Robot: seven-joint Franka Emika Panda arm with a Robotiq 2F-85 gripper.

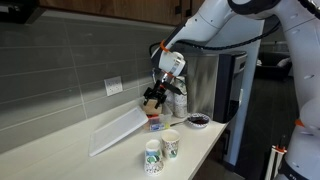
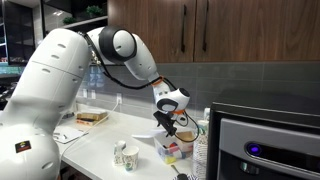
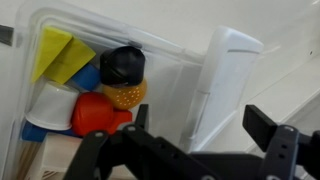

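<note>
My gripper is open over the side of a clear plastic bin (image 3: 165,48), its two fingers (image 3: 262,125) spread apart. A white panel, perhaps the bin's lid (image 3: 222,80), lies between and beyond the fingers in the wrist view; whether they touch it I cannot tell. Inside the bin are a black item (image 3: 122,67), a red one (image 3: 92,112), a yellow packet (image 3: 68,62) and a white cup-like piece (image 3: 53,104). In the first exterior view the white panel (image 1: 118,131) slants beside the bin (image 1: 154,124), below the gripper (image 1: 158,98).
Two patterned cups (image 1: 153,158) stand toward the counter's front. A bowl of dark items (image 1: 198,120) sits to the right, with a dark utensil resting on it. In the second exterior view, stacked cups (image 2: 200,158) and a microwave (image 2: 265,150) crowd the right side. The left counter is largely clear.
</note>
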